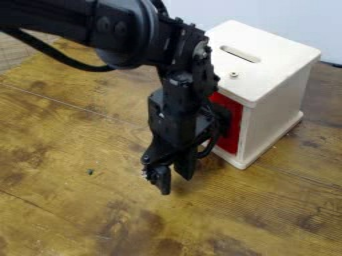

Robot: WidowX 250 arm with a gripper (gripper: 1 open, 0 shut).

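Note:
My black gripper [171, 176] hangs low over the wooden floor, just left and in front of a white wooden box [267, 105] with a slot in its top and a red front face [230, 130]. The arm hides most of that red face. The fingertips point down, and whether they are open or shut is hard to make out.
Bare wooden surface [80, 190] lies free to the left and in front. A pale wall stands behind the box at the top right.

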